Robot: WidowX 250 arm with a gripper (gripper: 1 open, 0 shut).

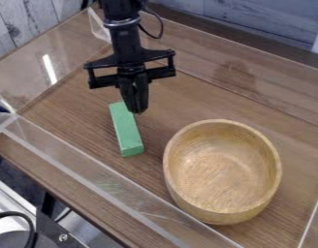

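Note:
My black gripper (139, 77) hangs over the wooden floor of the tray, upper middle of the camera view, shut with nothing visible between its fingers. A green block (127, 130) lies flat just below and in front of it, its far end partly covered by the fingertips in the picture. A round wooden bowl (223, 170) stands to the right of the block, toward the front.
Clear plastic walls (71, 155) edge the wooden surface at the front left. The back and right of the surface behind the bowl are bare. A dark cable (19, 218) shows at the lower left corner.

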